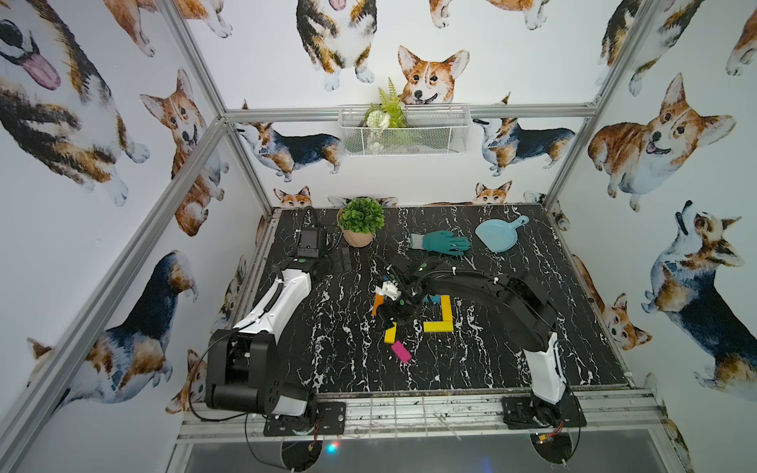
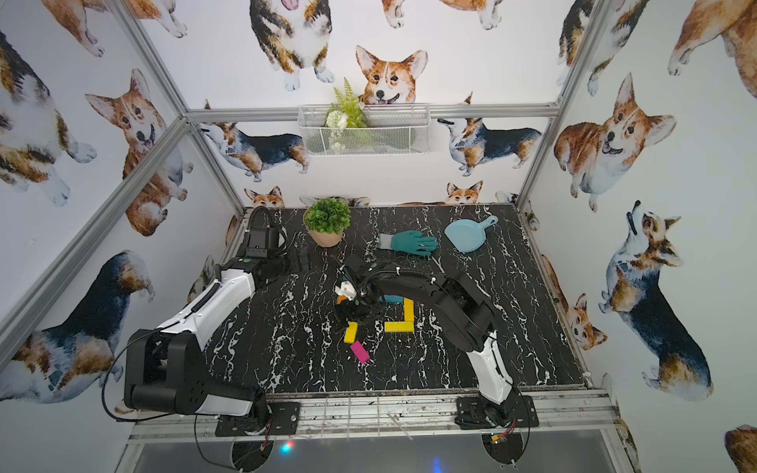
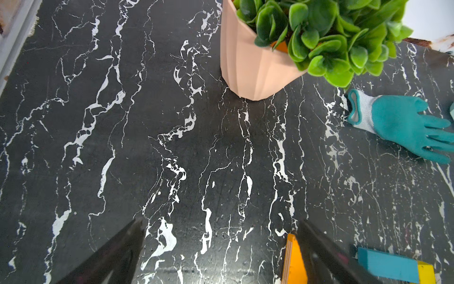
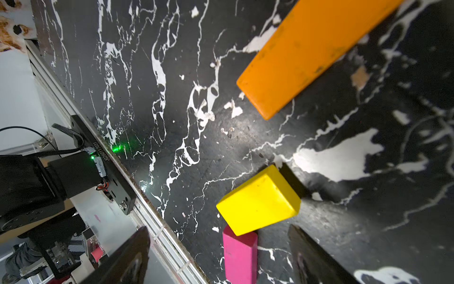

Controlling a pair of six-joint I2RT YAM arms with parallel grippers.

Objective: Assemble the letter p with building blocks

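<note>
An orange block [image 4: 316,52], a short yellow block [image 4: 257,198] and a pink block [image 4: 240,258] lie apart or nearly touching on the black table. A yellow L shape [image 1: 445,315] and a blue block [image 3: 387,262] are to their right. My right gripper is open above the short yellow and pink blocks, its fingertips blurred at the bottom of its wrist view, holding nothing. My left gripper hangs open over bare table near the plant, with nothing between its fingers.
A potted plant [image 1: 361,224], a teal glove [image 1: 441,243] and a light blue dustpan [image 1: 496,235] stand or lie along the back. The left and front-right areas of the table are mostly clear.
</note>
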